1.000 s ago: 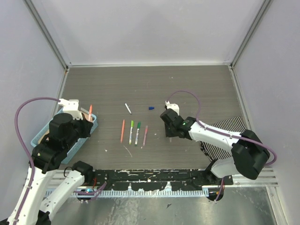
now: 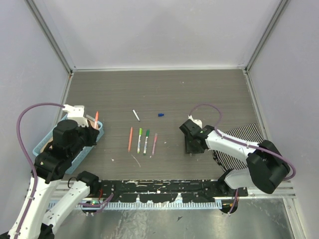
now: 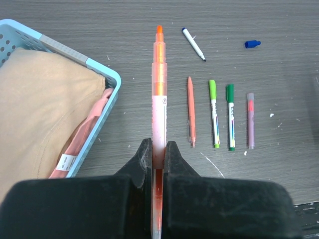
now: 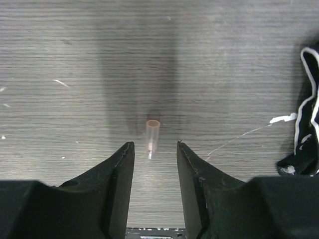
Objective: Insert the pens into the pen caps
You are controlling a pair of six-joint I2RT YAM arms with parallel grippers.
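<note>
An orange pen (image 3: 159, 117) stands lengthwise in my left gripper, which is shut around its barrel; the bare orange tip points away from the gripper. A small translucent pinkish cap (image 4: 152, 137) lies on the table in the right wrist view. My right gripper is open above it, with the cap showing between the two fingertips but not gripped. From the top view the right gripper hides that cap. A white marker (image 3: 194, 44) with a dark tip lies uncapped, and a blue cap (image 3: 252, 44) rests apart to its right.
Lying in a row are an orange pen (image 3: 191, 112), a light green marker (image 3: 215, 113), a dark green marker (image 3: 231, 117) and a purple pen (image 3: 250, 121). A blue basket (image 3: 94, 134) sits at the left, a striped cloth (image 2: 244, 145) at the right.
My right gripper has shifted rightward and slightly toward the front of the table. The left arm and its orange pen stay still, as do the pens in the row.
</note>
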